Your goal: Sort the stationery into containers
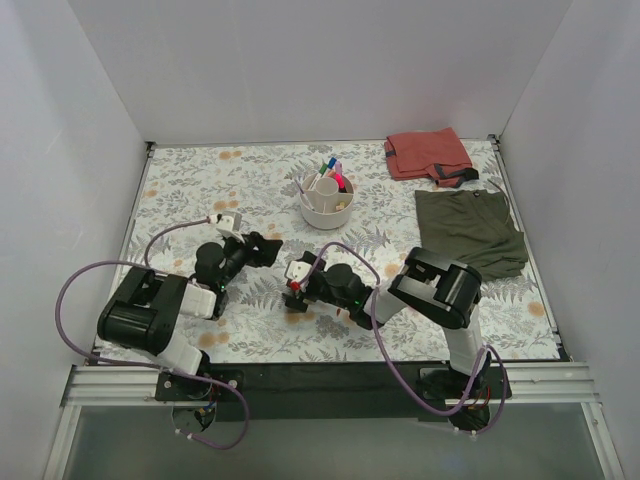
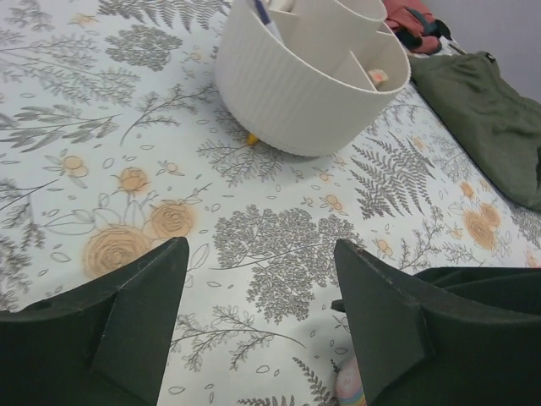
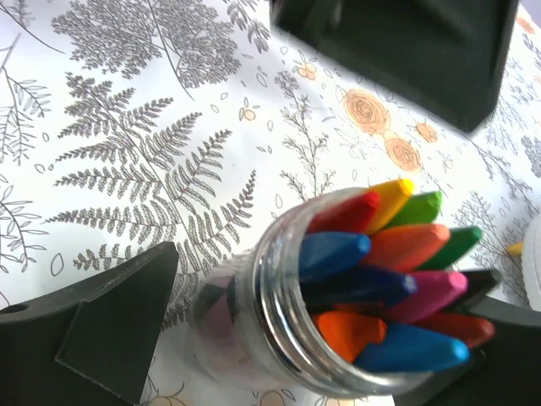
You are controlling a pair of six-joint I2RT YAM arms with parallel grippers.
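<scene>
In the right wrist view a clear jar [image 3: 224, 326], tilted in that view, is packed with colored pencils or markers [image 3: 406, 249], tips out. My right gripper has its fingers apart on either side of the jar; whether they touch it I cannot tell. From above, the gripper mostly hides the jar. My left gripper is open with only tablecloth between its fingers, just left of the right one. The white round organizer [image 1: 327, 203] behind both arms holds several pens [image 1: 325, 170] and a pink item [image 1: 338, 181].
A red folded cloth or pouch [image 1: 428, 156] lies at the back right, with a dark green cloth [image 1: 470, 233] in front of it. A blurred black part [image 3: 406, 51] crosses the top of the right wrist view. The table's back left is clear.
</scene>
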